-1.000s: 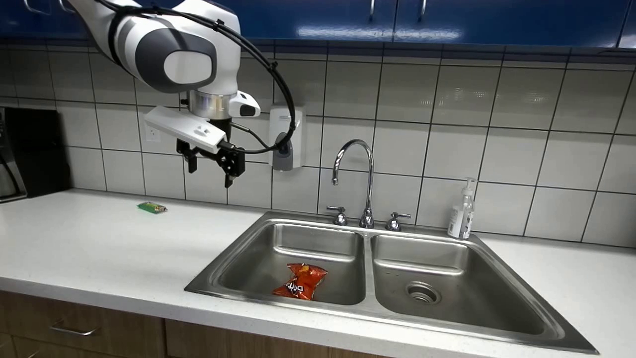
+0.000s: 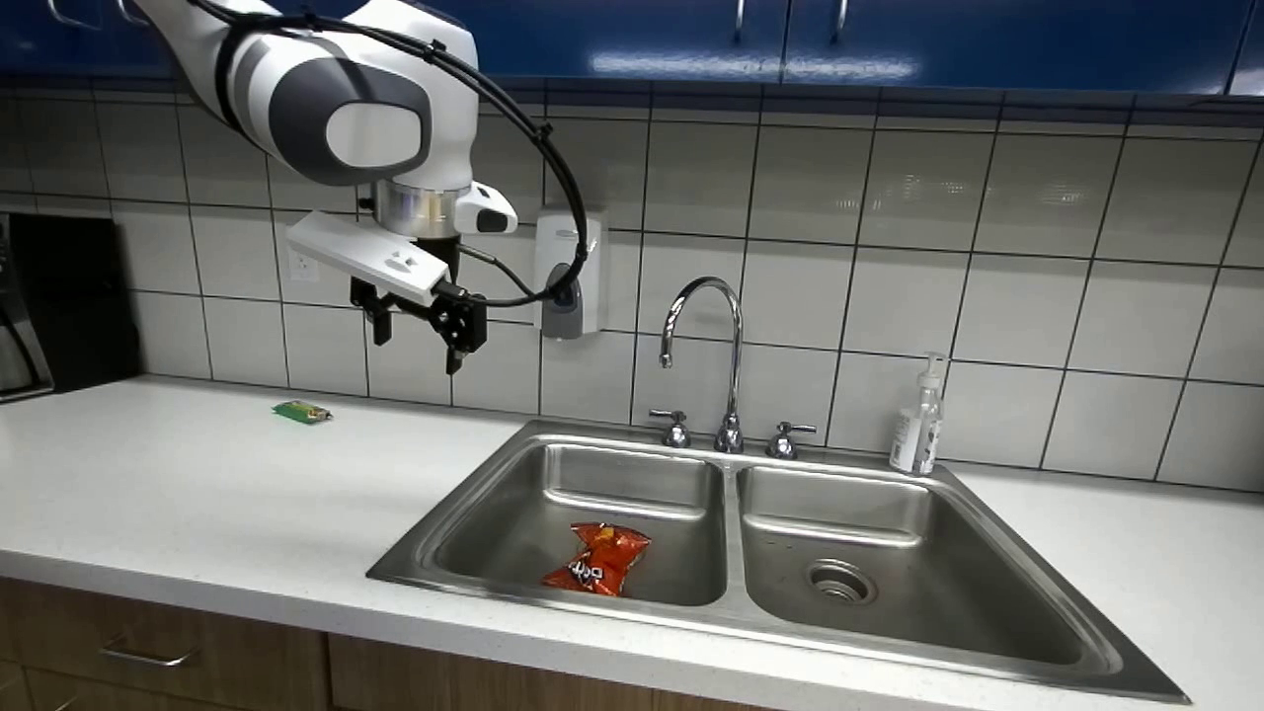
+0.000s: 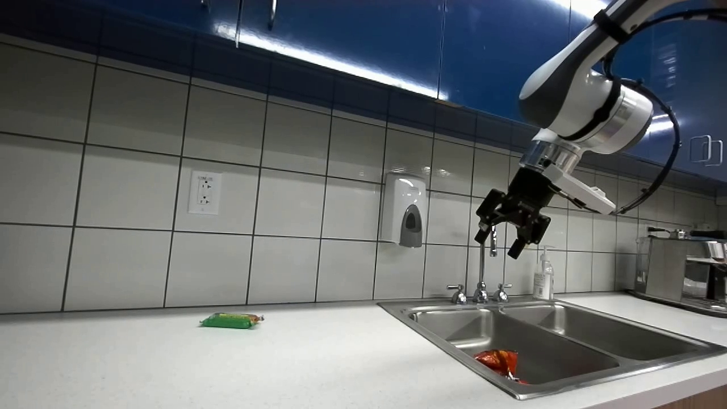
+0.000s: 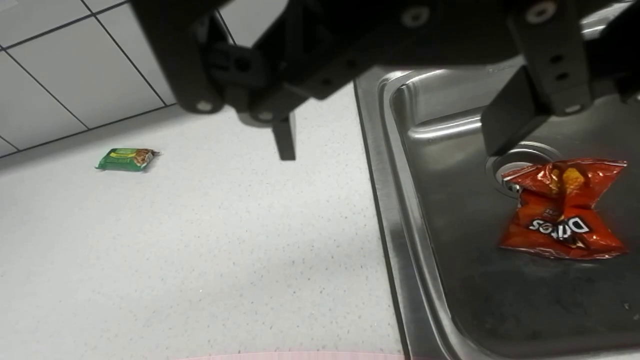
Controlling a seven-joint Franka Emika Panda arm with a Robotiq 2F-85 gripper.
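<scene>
A red Doritos bag (image 2: 610, 557) lies in the left basin of the steel sink (image 2: 732, 533), partly covering the drain in the wrist view. Farther left, a small green snack packet (image 3: 232, 320) rests flat on the white counter near the tiled wall. High above the counter, my gripper (image 2: 417, 349) stands open with nothing between its fingers. In the wrist view, one dark finger (image 4: 284, 138) shows over the counter and the other over the basin; the packet and the bag (image 4: 558, 210) are both well clear of them.
A chrome faucet (image 2: 732, 367) rises behind the sink, with a handle on each side. A pump bottle (image 2: 918, 421) stands at the back right rim, and a soap dispenser (image 3: 405, 208) hangs on the wall. The counter (image 4: 198, 258) left of the sink is mostly bare.
</scene>
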